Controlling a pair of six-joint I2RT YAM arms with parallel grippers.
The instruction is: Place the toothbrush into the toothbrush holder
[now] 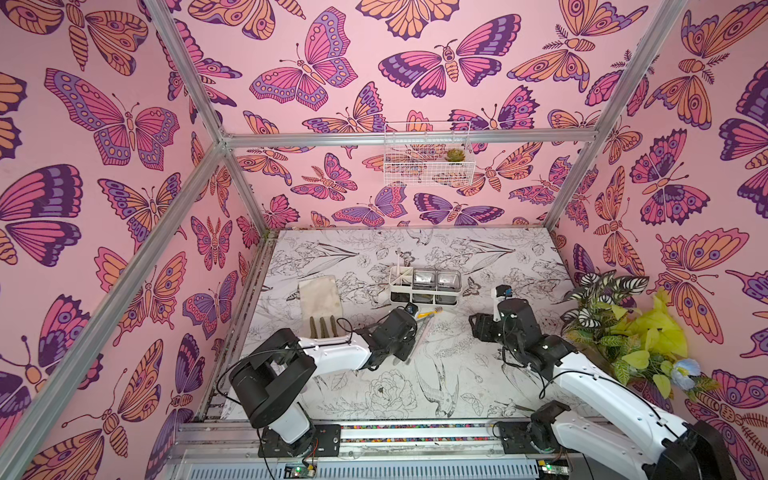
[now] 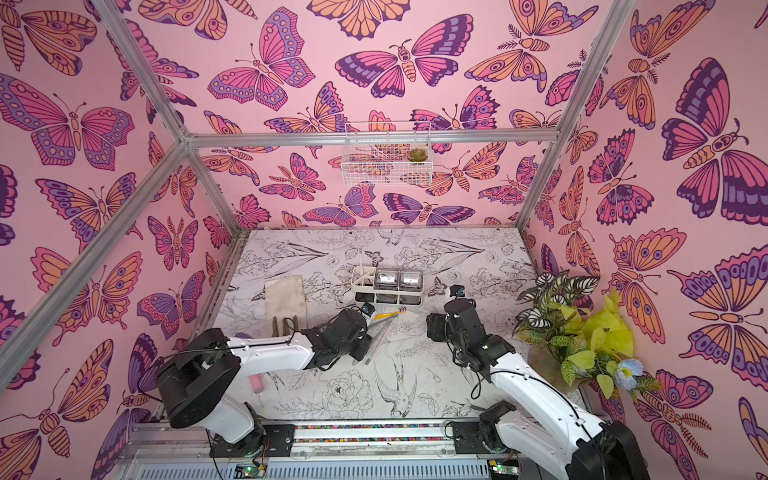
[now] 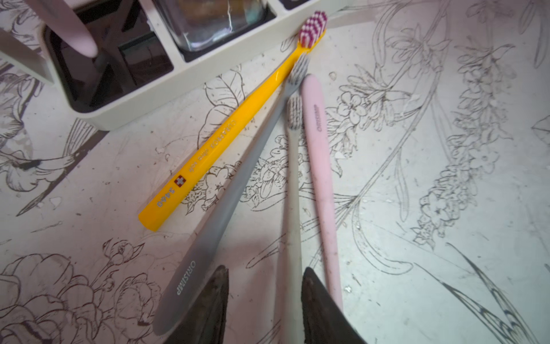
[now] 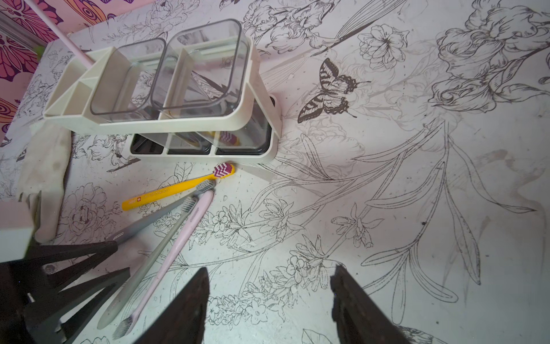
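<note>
Four toothbrushes lie loose before the white toothbrush holder [image 4: 172,123]: yellow [image 3: 212,146], dark grey [image 3: 212,229], light grey [image 3: 293,200] and pink [image 3: 320,160]. My left gripper is low over the brushes, part open, the light grey handle by its right fingertip; in the left wrist view nothing is clearly held. My right gripper is open over bare table, right of the brushes, nothing between its fingers. A pink stick [image 4: 57,28], probably another brush, stands in the holder's left compartment.
A beige cloth [image 1: 320,296] lies at left. Plants in yellow wrap [image 1: 656,328] fill the right edge. A wire basket [image 1: 428,172] hangs on the back wall. The table behind the holder and right of it is clear.
</note>
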